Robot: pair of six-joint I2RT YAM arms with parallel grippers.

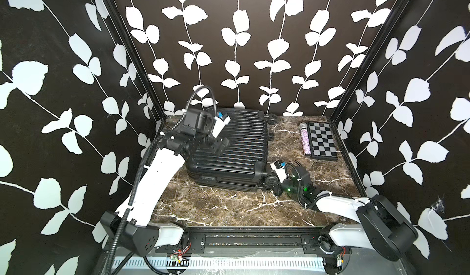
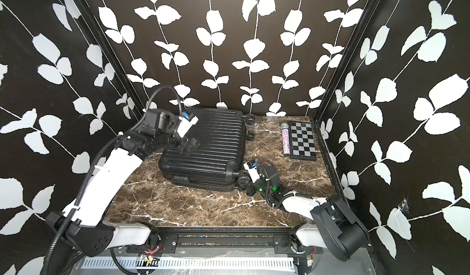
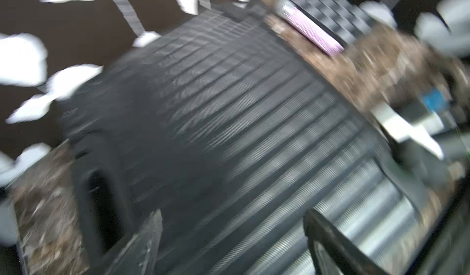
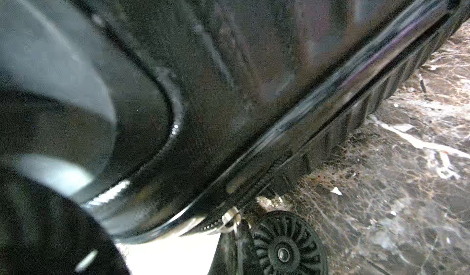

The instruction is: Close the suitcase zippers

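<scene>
The black ribbed suitcase [image 1: 235,142] lies flat on the marble tabletop. My left gripper [image 1: 218,143] hangs over its top, open, with nothing between its fingers in the blurred left wrist view [image 3: 230,235]. My right gripper [image 1: 276,186] is low at the suitcase's front right corner beside a wheel [image 4: 284,253]. The right wrist view shows the zipper track [image 4: 266,172] and a metal pull [image 4: 230,220] close to that gripper; its fingers look shut, and whether anything thin is between them is hidden.
A pink glittery microphone [image 1: 305,140] and a checkered board [image 1: 323,137] lie at the right back. The tabletop [image 1: 220,211] is clear in front of the suitcase. Patterned walls surround the table.
</scene>
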